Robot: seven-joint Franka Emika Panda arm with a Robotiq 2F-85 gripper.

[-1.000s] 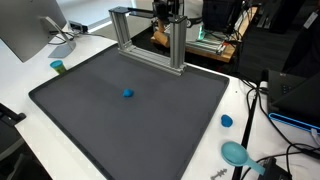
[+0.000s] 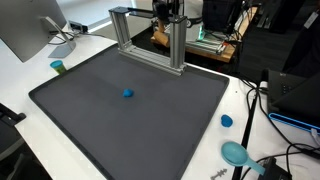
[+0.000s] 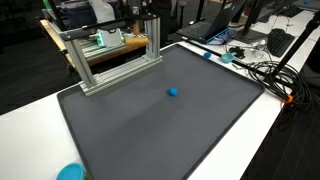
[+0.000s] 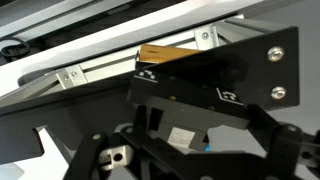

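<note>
Low in the wrist view is my gripper, its fingers spread apart. A black plate with printed marks lies across much of that view, and I cannot tell what it belongs to. Beyond it shows a brown block (image 4: 165, 52) in front of a pale metal frame (image 4: 108, 67). In exterior view 1 an orange-brown piece (image 2: 161, 38) hangs by the frame (image 2: 150, 59) at the mat's back edge. A small blue object (image 2: 127, 93) rests on the dark mat, also seen in exterior view 2 as a blue piece (image 3: 173, 92).
The dark mat (image 2: 130, 130) is mostly bare. Beside it are a blue disc (image 2: 227, 121) and a teal bowl (image 2: 235, 153) on one side, a green-banded cup (image 2: 58, 66) on the other. Cables (image 3: 270, 72) lie past the mat's far corner.
</note>
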